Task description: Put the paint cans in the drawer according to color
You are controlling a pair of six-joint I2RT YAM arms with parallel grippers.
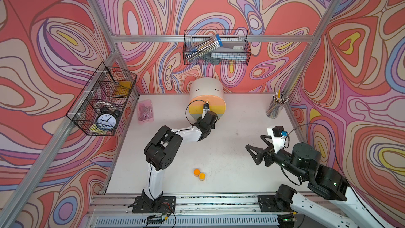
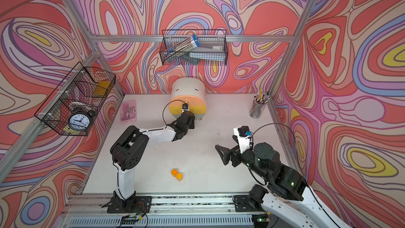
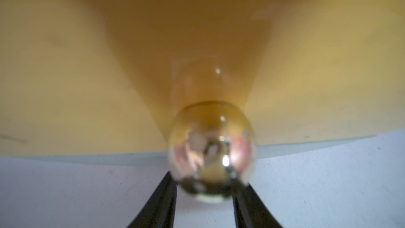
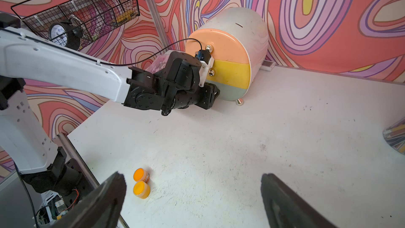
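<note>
A white cylindrical cabinet (image 1: pixel 205 85) stands at the back, its front banded with an orange drawer (image 4: pixel 222 42), a yellow drawer (image 4: pixel 237 74) and a grey drawer (image 4: pixel 231 94). These fronts look closed. My left gripper is at the grey front, its fingers partly apart below the yellow front's shiny gold knob (image 3: pixel 213 143). The knob hides the fingertips, so contact cannot be told. Two small orange-topped paint cans, one (image 1: pixel 196 171) touching or nearly touching the other (image 1: pixel 202 176), sit near the front table edge. My right gripper is wide open and empty over the right side.
A pencil cup (image 1: pixel 275 106) stands at the back right and a pink bag (image 1: pixel 145 111) lies at the back left. Wire baskets hang on the left frame and the back bar, one holding a clock (image 1: pixel 106 120). The table's middle is bare.
</note>
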